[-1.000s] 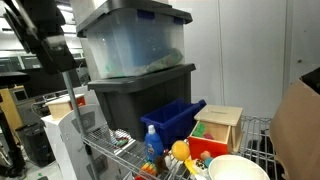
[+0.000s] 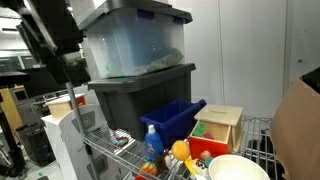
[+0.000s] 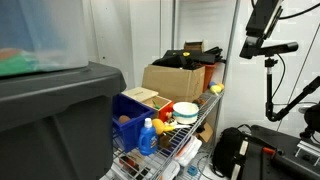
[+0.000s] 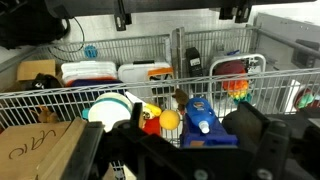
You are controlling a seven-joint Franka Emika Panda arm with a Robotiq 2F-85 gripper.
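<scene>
My gripper stands open in the wrist view, its dark fingers wide apart at the bottom and nothing held between them. Past the fingers, down on a wire shelf, are a blue bottle (image 4: pixel 200 112), an orange ball (image 4: pixel 170 119) and a white bowl (image 4: pixel 110 110). The bottle (image 2: pixel 153 143) is upright in exterior view 1, left of the ball (image 2: pixel 180 150), while the bowl (image 2: pixel 237 168) is nearer the front. A dark part of my arm fills the upper left of that view; the fingertips cannot be made out there.
A blue bin (image 2: pixel 178 120) and a wooden box (image 2: pixel 215 125) sit behind the small items. A tall black tote (image 2: pixel 145 100) carries a clear tote (image 2: pixel 140 42) at the left. Cardboard (image 2: pixel 300 125) blocks the right side. Bare wire shelf (image 2: pixel 258 140) shows beside the wooden box.
The dark arm part in exterior view 1 has shifted slightly to the right and down. The shelf items have not moved.
</scene>
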